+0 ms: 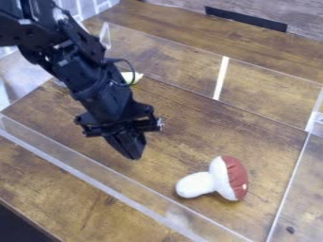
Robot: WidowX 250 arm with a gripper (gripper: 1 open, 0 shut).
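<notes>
My black gripper (pixel 131 146) hangs low over the wooden table at the centre-left, its fingertips pointing down and shut, with nothing seen between them. A toy mushroom (pixel 222 179) with a red-and-white cap and white stem lies on its side to the lower right, apart from the gripper. A small pale object, partly hidden, sits behind the arm at the upper left.
Clear plastic strips and edges frame the work area along the front left and right. A white tape line (pixel 221 78) runs on the wood at the back. The middle right of the table is bare.
</notes>
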